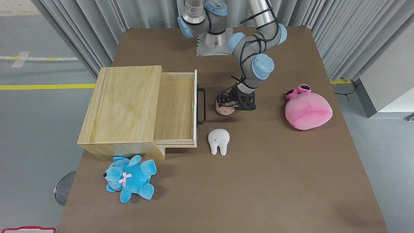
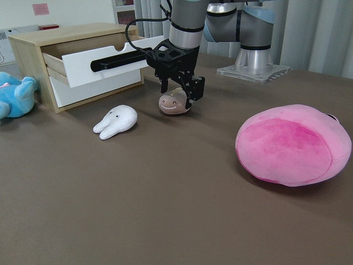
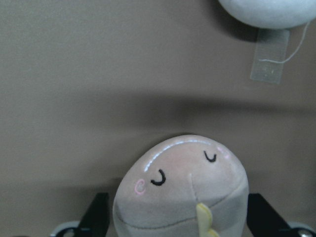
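A small peach plush with a smiling face (image 2: 173, 104) lies on the table beside the open drawer. My gripper (image 2: 176, 94) is down around it, its fingers open on either side; in the wrist view the plush (image 3: 180, 192) sits between the two black fingertips. Whether they touch it is unclear. From the front, the gripper hides much of the plush (image 1: 224, 110).
The wooden cabinet (image 1: 116, 105) has its drawer (image 1: 174, 108) pulled out toward me. A white tooth plush (image 1: 218, 138), a blue bear (image 1: 132, 180) and a large pink plush (image 1: 308, 112) surround the spot. The table's front right (image 1: 291, 182) is clear.
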